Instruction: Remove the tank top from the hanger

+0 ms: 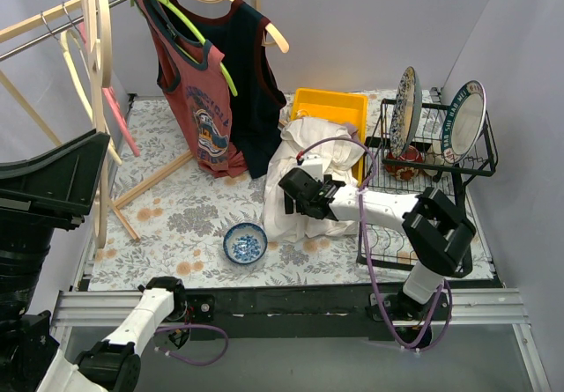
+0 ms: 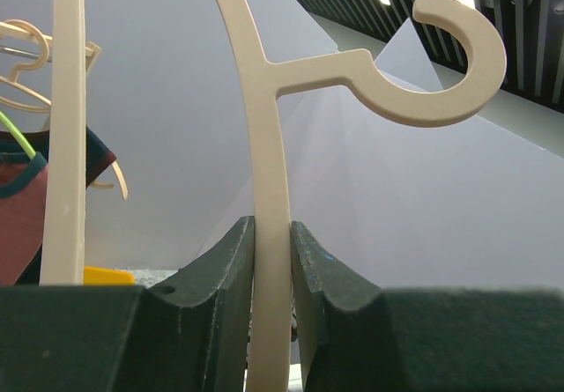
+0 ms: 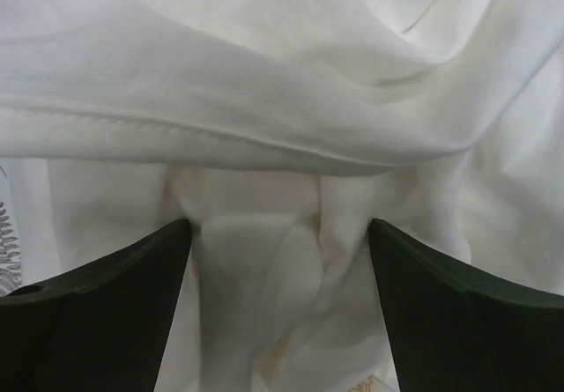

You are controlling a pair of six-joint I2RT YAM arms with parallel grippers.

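Crumpled on the table, the white tank top [image 1: 308,145] lies partly over the yellow tray. In the top view my right gripper [image 1: 289,205] is down at this cloth. The right wrist view is filled by the white cloth [image 3: 264,101], with folds between the open fingers and a hem crossing above them. At the left, my left gripper is shut on a wooden hanger [image 2: 269,172], whose hook [image 2: 458,84] points right in the left wrist view. No cloth shows on the visible part of that hanger.
A red tank top [image 1: 189,92] and a dark one [image 1: 251,66] hang from the rack. A blue bowl [image 1: 245,243] sits front centre. The yellow tray [image 1: 330,104] is behind the cloth, and a dish rack [image 1: 383,242] with plates stands right.
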